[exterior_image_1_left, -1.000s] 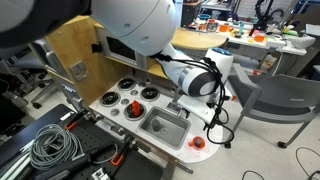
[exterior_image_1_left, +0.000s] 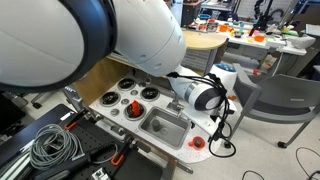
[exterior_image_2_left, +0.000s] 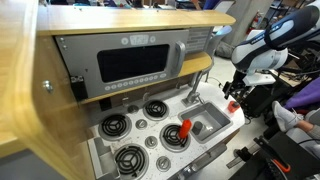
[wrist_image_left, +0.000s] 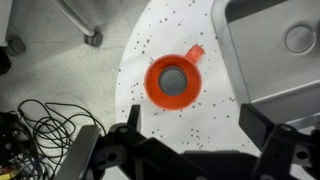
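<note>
An orange mug (wrist_image_left: 173, 82) with a dark inside stands upright on the speckled white counter (wrist_image_left: 215, 125), its handle pointing toward the sink. My gripper hangs above it, fingers spread wide and empty, with the mug lying ahead of the gap between them in the wrist view. In the first exterior view the mug (exterior_image_1_left: 198, 142) sits just below the arm's end at the counter's right. The second exterior view has the mug (exterior_image_2_left: 233, 106) near the counter's far end, under the gripper (exterior_image_2_left: 240, 88).
Beside the mug is the metal sink (exterior_image_1_left: 182, 128). A red object (exterior_image_1_left: 134, 109) stands among the stove burners. Past the counter's edge, cables (wrist_image_left: 50, 130) lie on the floor. Bare counter surrounds the mug.
The arm has swung toward the counter's right end and lower, bringing the gripper close over the mug. The mug itself has stayed in place.
</note>
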